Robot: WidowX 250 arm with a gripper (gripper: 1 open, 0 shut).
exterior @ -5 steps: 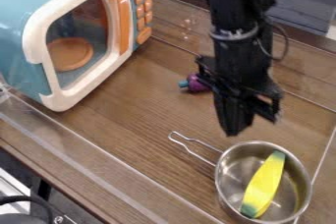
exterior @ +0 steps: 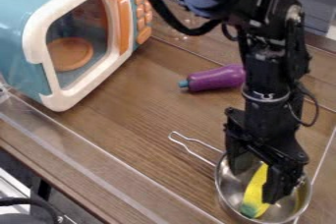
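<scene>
My black gripper (exterior: 262, 159) is low over a steel pan (exterior: 234, 194) at the bottom right, its open fingers down around a yellow toy (exterior: 254, 193) with a green end that lies in the pan. The gripper hides the upper part of the toy and much of the pan.
A toy microwave (exterior: 35, 56) with an orange disc inside stands at the upper left. A purple eggplant (exterior: 217, 77) lies behind the arm. The wooden table (exterior: 125, 144) is bare at the middle left.
The arm has come down and forward from above the table into the pan, over the yellow toy. The eggplant behind it is now in full view.
</scene>
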